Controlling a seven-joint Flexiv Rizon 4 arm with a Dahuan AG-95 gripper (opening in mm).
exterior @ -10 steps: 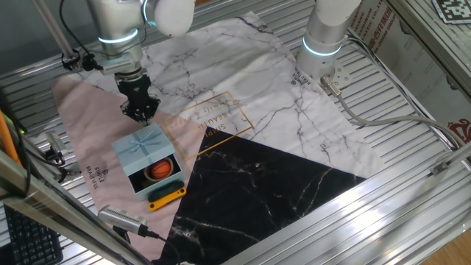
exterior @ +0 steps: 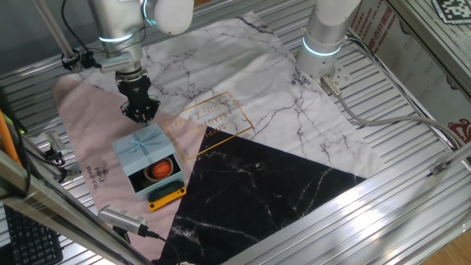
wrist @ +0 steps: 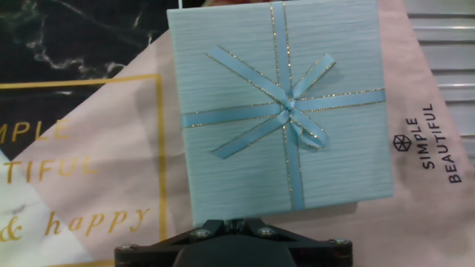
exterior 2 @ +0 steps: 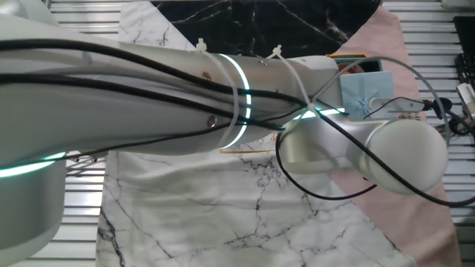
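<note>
A light-blue gift box (exterior: 157,179) stands on the pink part of the cloth. Its lid (exterior: 143,146), tied with a ribbon bow (wrist: 288,110), covers the far part of the box and leaves the near part uncovered. Inside that opening an orange ball (exterior: 161,168) shows. My black gripper is at the lid's far edge, pointing down, its fingers together. Whether they touch the lid cannot be told. In exterior view 2 the arm hides the gripper, and only part of the lid (exterior 2: 364,93) shows.
A yellow-and-dark object (exterior: 168,199) lies against the box's near side. A grey device with a cable (exterior: 124,219) is close by at the front left. Metal frame bars cross the left side. The white marble (exterior: 221,66) and black (exterior: 250,184) cloth areas are clear.
The gripper has shifted very slightly beside the lid's far edge since a second ago. The box, lid, ball and yellow object have kept their places.
</note>
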